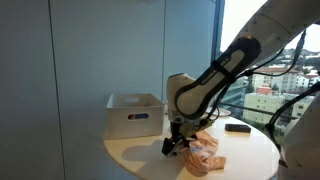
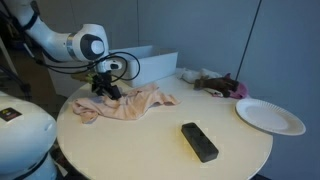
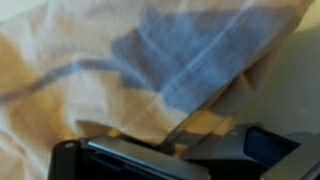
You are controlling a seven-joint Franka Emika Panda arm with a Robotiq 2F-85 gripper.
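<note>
A pink-orange cloth (image 1: 205,160) lies crumpled on the round white table, near its front in exterior view 1. In exterior view 2 the same cloth (image 2: 148,99) stretches across the far left part of the tabletop. My gripper (image 1: 174,146) is low over the table at the cloth's left edge, tilted. It stands open, its dark fingers (image 3: 268,147) spread along the bottom of the wrist view. There the cloth (image 3: 110,60) fills most of the picture, shadowed by the arm. Whether the fingertips touch it, I cannot tell.
A light grey box (image 1: 135,118) stands at the table's back left. A black block (image 2: 199,142) and a white plate (image 2: 270,116) rest on the table, with a small dark-and-pink heap (image 2: 224,86) near the back. Clear tabletop lies at the front middle.
</note>
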